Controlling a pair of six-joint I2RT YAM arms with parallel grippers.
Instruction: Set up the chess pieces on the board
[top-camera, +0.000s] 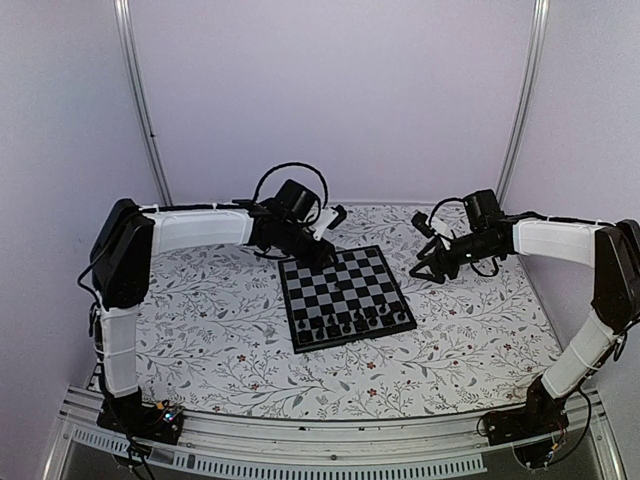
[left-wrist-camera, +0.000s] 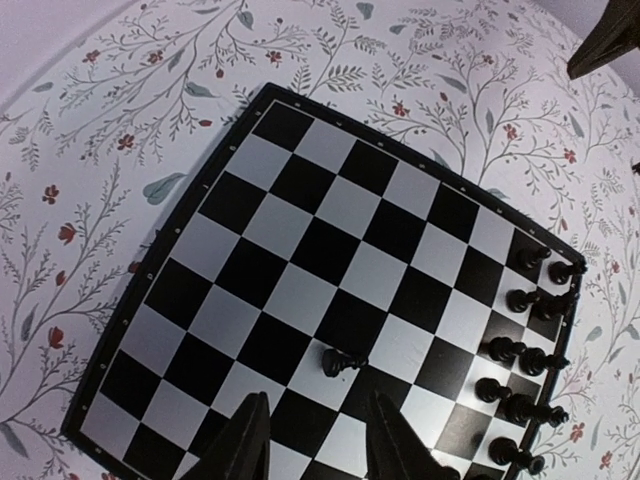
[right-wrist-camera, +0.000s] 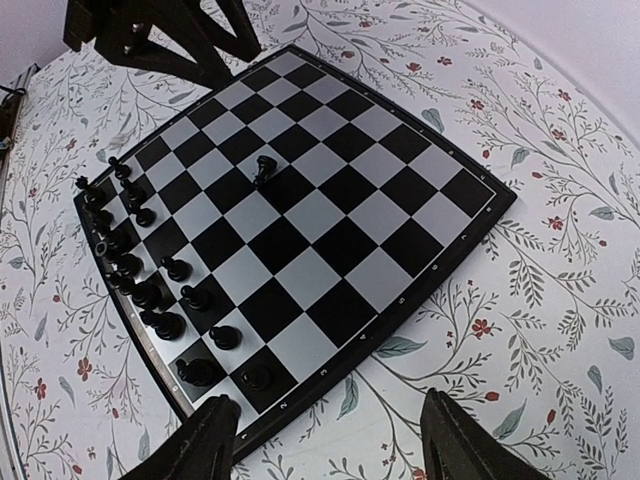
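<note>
The black-and-white chess board (top-camera: 345, 293) lies on the patterned table. Along its near side stand several dark pieces, among them a tall piece (left-wrist-camera: 535, 411) and a pawn (right-wrist-camera: 256, 377) at one end. One piece is apart from them, out on the middle squares, and it tilts or lies over in the left wrist view (left-wrist-camera: 343, 362). My left gripper hangs above the board, open and empty, with the lone piece ahead of its fingers. Off the board's right side is my right gripper, its fingers spread and nothing between them.
The left arm (top-camera: 205, 228) reaches over the board's far-left corner. The patterned table (top-camera: 220, 350) is bare on the left and in front. The board's far rows hold no visible pieces, though the left gripper hides part of them in the top view.
</note>
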